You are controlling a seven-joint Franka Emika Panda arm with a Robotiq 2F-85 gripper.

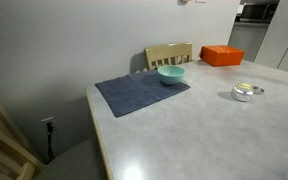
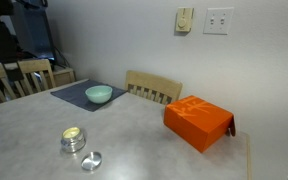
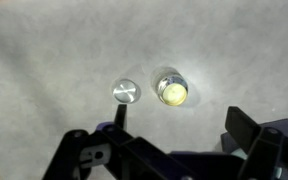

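A small round silver container with something pale yellow in its top stands upright on the table. Beside it, a little apart, lies a flat silver disc, perhaps its lid. In exterior view 2 the same container and disc are near the front. My gripper is above the table with its black fingers spread wide and nothing between them. A mint-green bowl rests on a dark blue cloth toward the table's far side.
An orange box sits at the back of the table. Wooden chair backs rise behind the far edge. Much of the grey tabletop is otherwise bare, including the area around the container.
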